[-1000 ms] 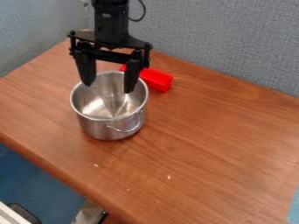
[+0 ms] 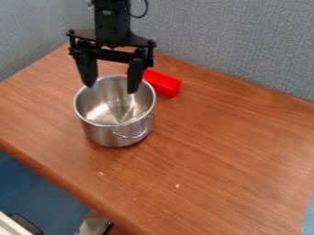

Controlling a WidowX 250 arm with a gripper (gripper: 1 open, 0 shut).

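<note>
My black gripper [image 2: 112, 75] hangs over a steel pot [image 2: 114, 128] with a wire handle, its two fingers spread wide with nothing seen between them. The fingertips sit around the height of the pot's back rim. The pot looks empty. A red block [image 2: 164, 83] lies on the wooden table [image 2: 227, 161] behind the pot, to the right of the gripper.
The right half of the table is clear. Grey padded walls [image 2: 240, 50] stand behind the table. The table's front left edge drops to a blue floor.
My gripper has shifted slightly left and its fingertips sit a little higher than before. The pot and red block look unmoved.
</note>
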